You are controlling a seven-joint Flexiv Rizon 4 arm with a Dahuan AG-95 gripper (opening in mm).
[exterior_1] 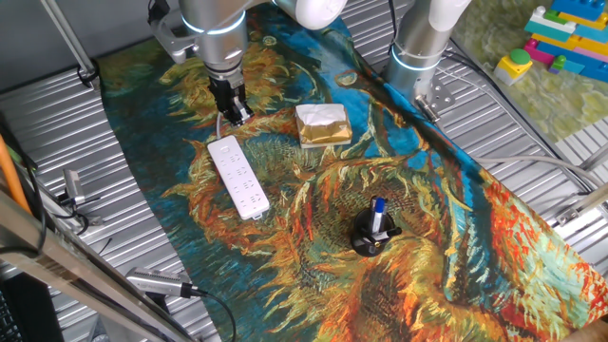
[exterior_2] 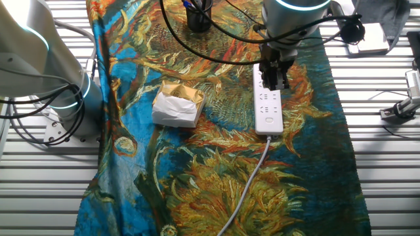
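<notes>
My gripper (exterior_1: 239, 121) points down above the cloth, near the cabled end of a white power strip (exterior_1: 238, 178). From the opposite side, the dark gripper (exterior_2: 275, 86) overlaps the upper part of the power strip (exterior_2: 269, 121). Its fingers are small and dark, so whether they are apart or together is unclear; no object shows held. A white and gold box (exterior_1: 323, 124) sits on the cloth beside the strip. A black holder (exterior_1: 370, 236) stands further off, with a blue-capped marker (exterior_1: 379, 213) upright in it.
The painted cloth (exterior_1: 294, 266) covers the table and is bare between these things. The strip's grey cable (exterior_2: 246, 190) runs across it. Colourful toy bricks (exterior_1: 570, 38) lie beyond the table, and a silver device (exterior_1: 157, 282) stands beside the cloth's edge.
</notes>
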